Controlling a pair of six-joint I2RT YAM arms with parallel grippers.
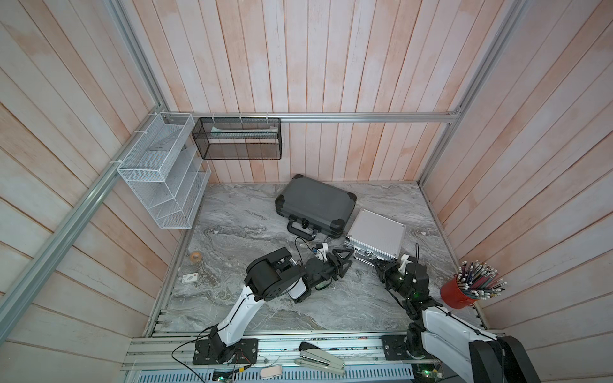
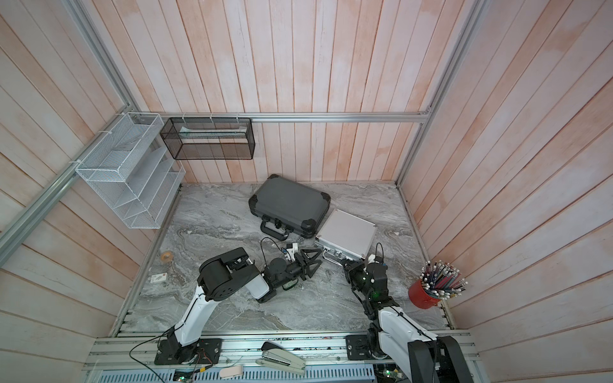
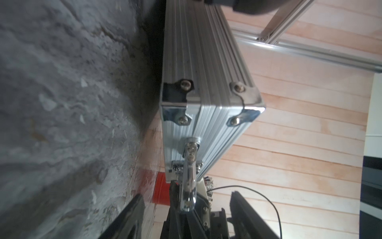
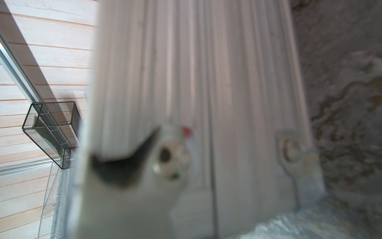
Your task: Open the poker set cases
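A silver aluminium case [image 1: 376,233] lies closed on the right of the marble table, beside a dark grey case [image 1: 316,201], also closed. My left gripper [image 1: 344,261] stands part open just left of the silver case's front corner; in the left wrist view the case's handle [image 3: 188,179] hangs ahead, between but beyond the blurred fingers. My right gripper [image 1: 383,265] is at the front right of the silver case, seemingly shut on its edge; the right wrist view is filled by blurred ribbed metal [image 4: 238,99], so the fingertips are hidden.
A red pot of pens [image 1: 457,292] stands at the front right. A tape roll [image 1: 195,256] and a small white item [image 1: 189,277] lie at the left. Mesh baskets [image 1: 237,146] hang on the walls. The left part of the table is mostly clear.
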